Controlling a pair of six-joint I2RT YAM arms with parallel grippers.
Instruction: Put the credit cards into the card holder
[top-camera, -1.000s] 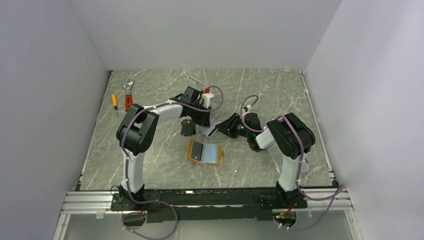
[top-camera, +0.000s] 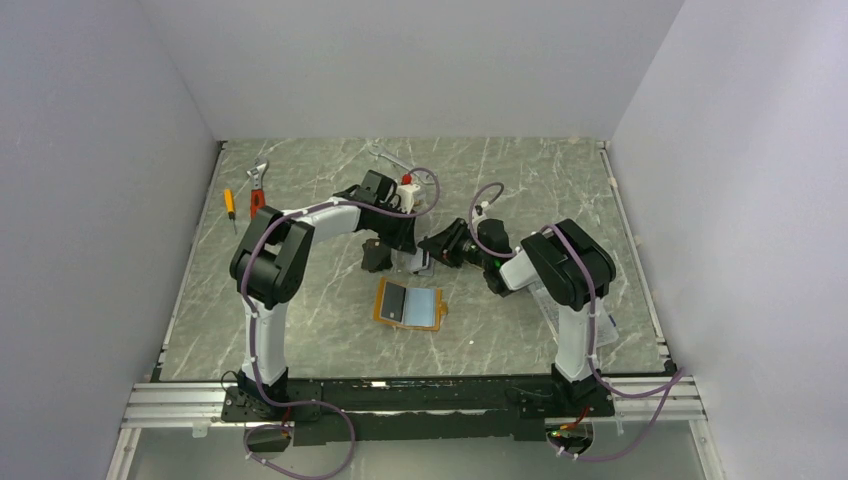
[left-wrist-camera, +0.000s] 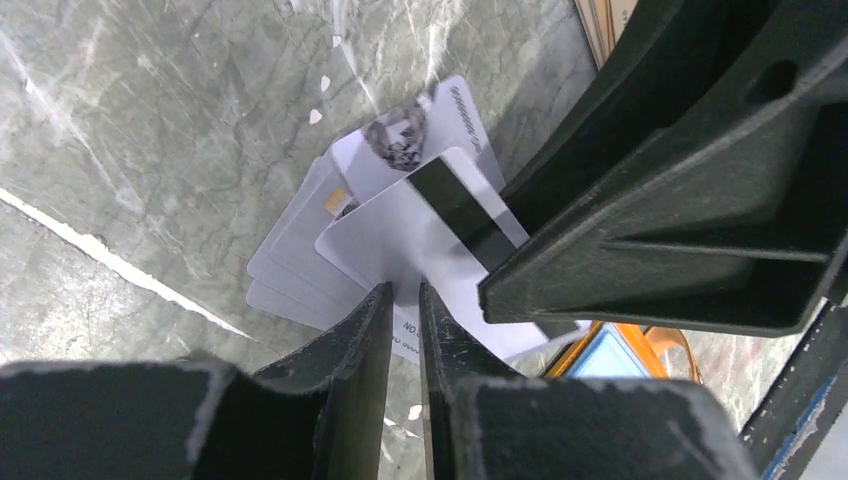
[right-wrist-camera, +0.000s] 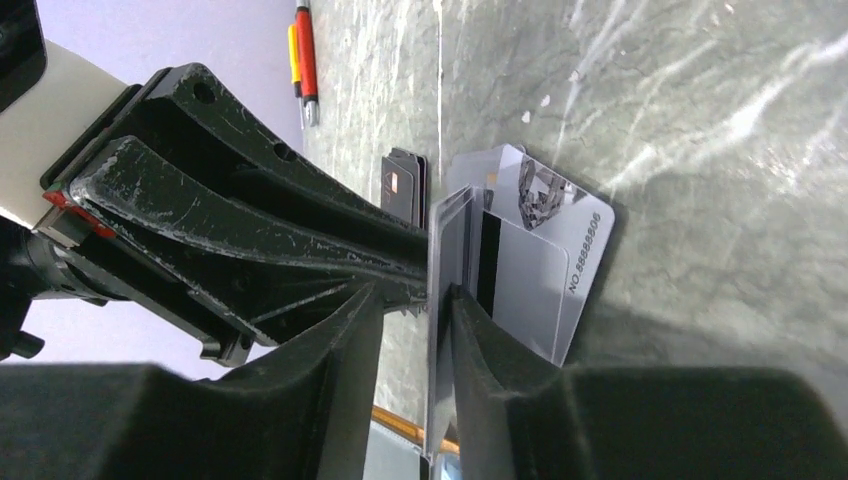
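Observation:
Pale credit cards (left-wrist-camera: 285, 270) lie in a fanned pile on the grey marbled table. One white card (left-wrist-camera: 375, 235) with a black stripe is raised above the pile, its edge showing between the fingers of my right gripper. A gap shows on one side of this card, so the right fingers stand partly open around it. My left gripper points down at the card's face, its fingertips a narrow gap apart; whether they touch it is unclear. Below the grippers in the top view, the orange-edged card holder (top-camera: 422, 306) lies open, with a grey and a light blue panel.
A dark object (top-camera: 376, 256) sits left of the cards. A wrench (top-camera: 392, 157) lies at the back, with a yellow screwdriver (top-camera: 230, 206) and red-handled tool (top-camera: 257, 190) at far left. A keyboard-like object (top-camera: 602, 325) is partly under the right arm. Much of the table is bare.
My right gripper has moved a little left, closer to the left gripper. The left gripper has shifted slightly left in the top view. The holder has stayed still.

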